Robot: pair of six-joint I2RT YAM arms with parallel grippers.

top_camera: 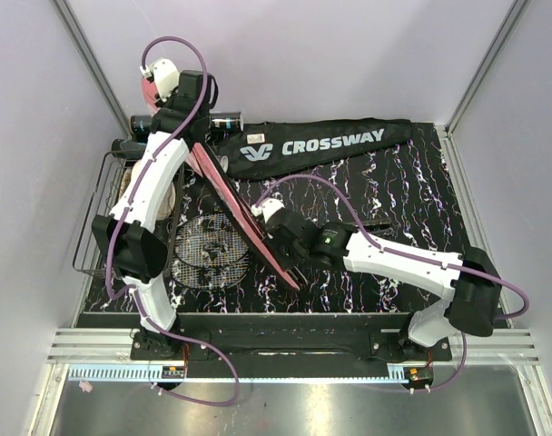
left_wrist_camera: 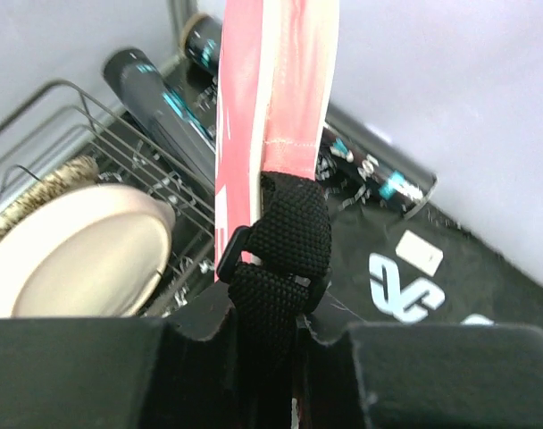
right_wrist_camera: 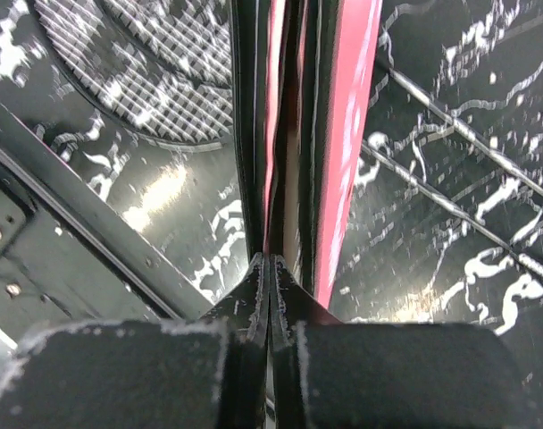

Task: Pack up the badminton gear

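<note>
A long, narrow pink and black bag (top_camera: pixel 223 195) hangs slantwise across the middle of the top view. My left gripper is shut on its black strap (left_wrist_camera: pixel 280 237), at the back left. Low along the bag is my right gripper, shut, its fingertips at a thin pink-edged line between the bag's dark sides; whether they pinch anything I cannot tell. In the right wrist view the bag (right_wrist_camera: pixel 347 134) gapes above the fingertips. Racket heads (top_camera: pixel 210 252) lie on the table to the left, partly overlapping, and thin shafts (right_wrist_camera: pixel 432 192) show beyond the bag.
A black CROSSWAY case (top_camera: pixel 330 143) lies along the back. A wire rack (top_camera: pixel 93 213) at the left holds a pale rounded item (left_wrist_camera: pixel 84 255). Dark tubes (left_wrist_camera: pixel 155 107) lie behind it. The patterned table (top_camera: pixel 412 200) is mostly clear on the right.
</note>
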